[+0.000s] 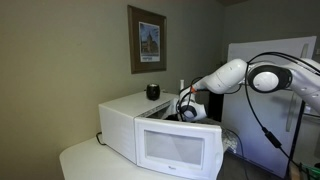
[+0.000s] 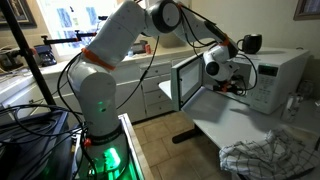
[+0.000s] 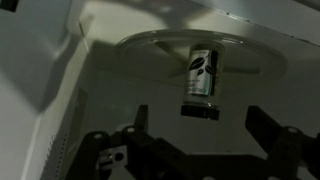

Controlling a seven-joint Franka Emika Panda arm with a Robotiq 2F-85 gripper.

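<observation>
Inside the white microwave [image 2: 281, 75], a small bottle [image 3: 202, 75] with a pale, dark-patterned label and a black cap rests on the round glass turntable [image 3: 150, 43]. My gripper is open, one dark fingertip on each side of the bottle's line. The bottle's capped end points toward the gap; nothing is gripped. From outside, the arm's white wrist [image 2: 217, 68] reaches in at the microwave's opening. The microwave door [image 1: 180, 149] stands wide open. In exterior view 1 it hides the fingertips and the bottle.
A black mug-like container [image 1: 153, 91] sits on top of the microwave. The open door and the cavity walls closely surround the wrist. A patterned cloth [image 2: 268, 155] lies on the white table [image 2: 205, 150], whose middle is clear.
</observation>
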